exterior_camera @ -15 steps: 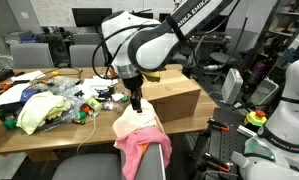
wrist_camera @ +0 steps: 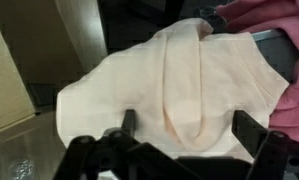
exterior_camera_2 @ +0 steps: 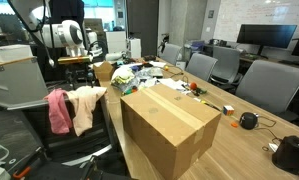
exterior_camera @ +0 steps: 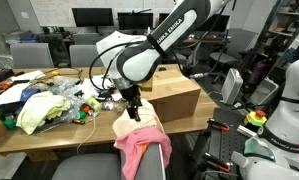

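My gripper stands open above a cream cloth (wrist_camera: 149, 75), its two dark fingers spread wide on either side of a fold. In exterior view 1 that cream cloth (exterior_camera: 135, 122) hangs over the top of a grey chair back, with the gripper (exterior_camera: 134, 103) just above it. A pink cloth (exterior_camera: 141, 152) is draped on the same chair, lower and in front. Exterior view 2 shows the cream cloth (exterior_camera_2: 86, 100) and the pink cloth (exterior_camera_2: 60, 110) side by side, with the gripper (exterior_camera_2: 80, 81) over the cream one. Whether the fingertips touch the fabric I cannot tell.
A large cardboard box (exterior_camera_2: 172, 122) stands on the wooden table close to the chair. Farther along lie heaped cloths (exterior_camera: 41, 108) and small clutter. The dark chair back (exterior_camera_2: 27, 120) borders the draped cloths.
Over the last second my arm and gripper have come down slightly towards the cream cloth. Both cloths look unmoved.
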